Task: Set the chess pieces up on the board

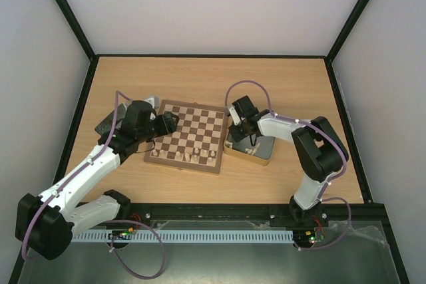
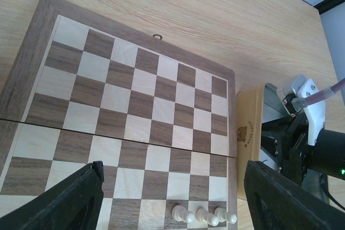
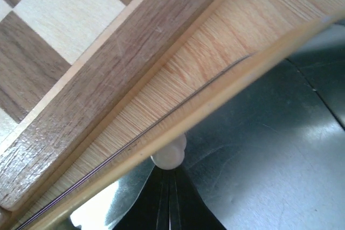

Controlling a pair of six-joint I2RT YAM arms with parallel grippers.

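Observation:
The chessboard (image 1: 186, 118) holds several white pieces (image 1: 187, 156) along its near rows; three of them (image 2: 183, 214) show at the lower edge of the left wrist view. My left gripper hangs open over the board, nothing between its fingers. My right gripper is shut inside the box (image 1: 263, 160) beside the board, its tips at a small white piece (image 3: 167, 155) against the box's wall. Whether anything is held in the tips is unclear; the fingers look closed together.
More pieces lie in the box, partly hidden by the right arm. A dark object (image 1: 105, 123) sits left of the board behind the left arm. Bare table shows behind the board and box.

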